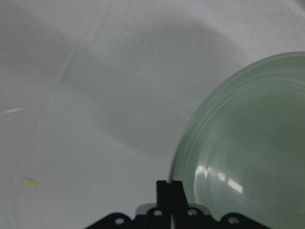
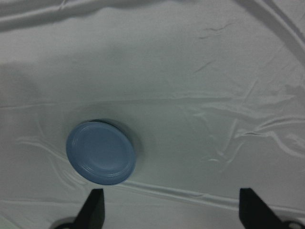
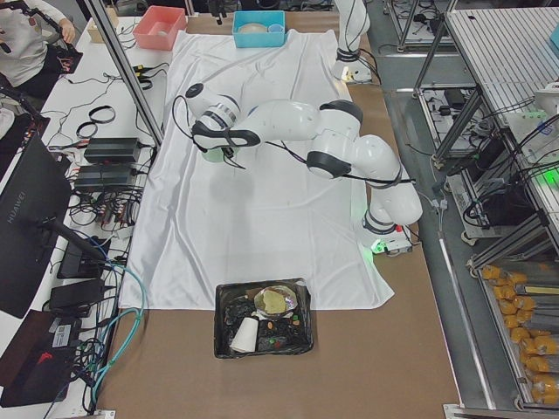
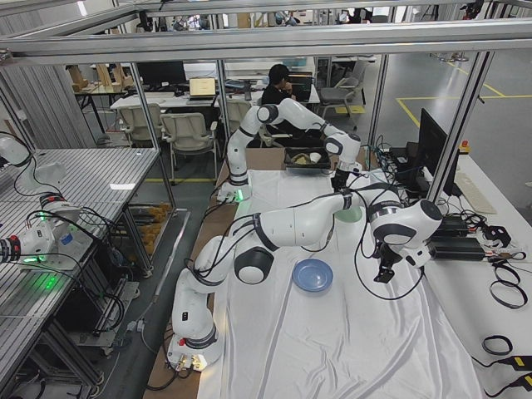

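A pale green plate is mostly hidden behind my left arm in the camera left view. My left gripper is shut on its rim, which rises from the fingertips in the left wrist view. A blue plate lies on the white cloth. My right gripper hangs open above the cloth to the right of the blue plate in the camera right view, nothing between its fingers.
A black tray holding a bowl and a white cup sits beyond the cloth's edge. Pink and blue bins stand at the other end. Cables, a monitor and equipment crowd one side.
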